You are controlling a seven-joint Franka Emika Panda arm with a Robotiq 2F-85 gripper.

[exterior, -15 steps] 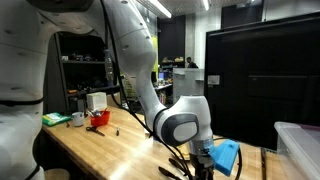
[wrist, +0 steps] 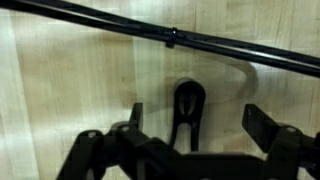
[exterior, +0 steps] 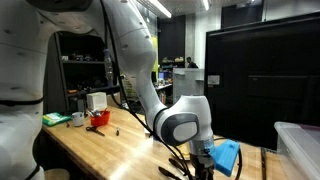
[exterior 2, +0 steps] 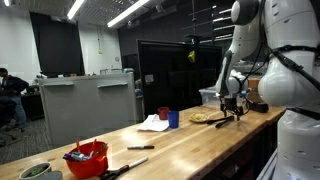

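Note:
In the wrist view my gripper stands open, its two fingers apart on either side of a black handle (wrist: 189, 97). The handle has a rounded end with a hole and lies on the light wooden table. Its lower part runs out of sight behind the gripper body. No contact between fingers and handle shows. Low over the table's far right end, my gripper (exterior 2: 240, 117) is small in exterior view 2. Dark utensils (exterior 2: 216, 122) lie close to it there.
A black cable crosses the wrist view above the handle. A blue cup (exterior 2: 173, 119), a red cup (exterior 2: 163, 112), a white cloth (exterior 2: 152, 124) and a red basket (exterior 2: 93, 163) with tools stand along the table. Wood with a few tools on it lies between the basket and the arm.

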